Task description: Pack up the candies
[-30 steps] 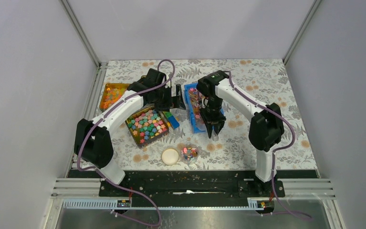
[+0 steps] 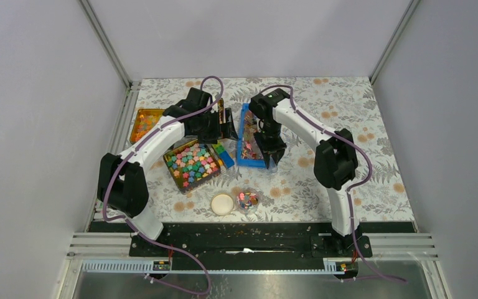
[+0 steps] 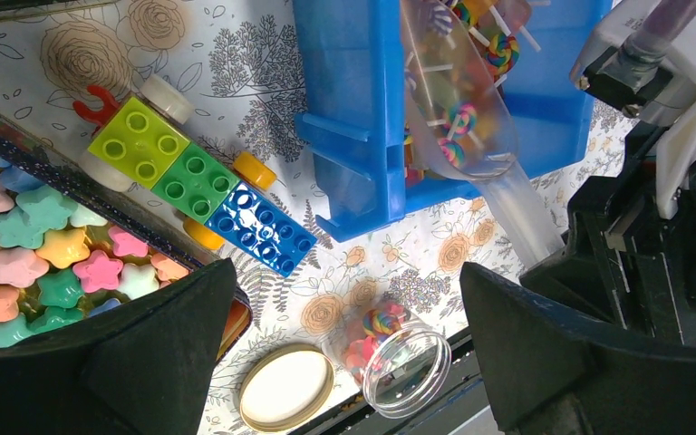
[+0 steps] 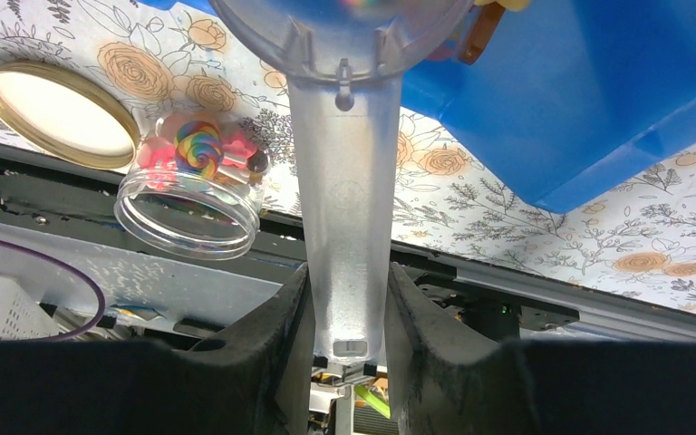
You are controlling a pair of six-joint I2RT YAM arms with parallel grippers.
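My right gripper is shut on the handle of a clear plastic scoop [image 4: 344,181]. The scoop's bowl [image 3: 462,118] reaches into the blue bin [image 3: 349,72], over its near edge; lollipops show through it, and I cannot tell whether they lie in the scoop or beneath it. Open and empty, my left gripper is to the left of the bin in the top view. A clear jar [image 2: 248,200] holding a few candies stands near the front edge, its mouth uncovered. The round lid [image 2: 222,204] lies beside it.
Left of the bin are a tray of star candies [image 2: 192,166] and a toy-block vehicle [image 3: 195,186]. An orange-filled tray [image 2: 144,124] sits farther back on the left. Tabletop on the right is clear.
Compared with a second ago, the blue bin has shifted left and straightened. My right gripper and the scoop moved slightly left. The left arm shifted slightly left.
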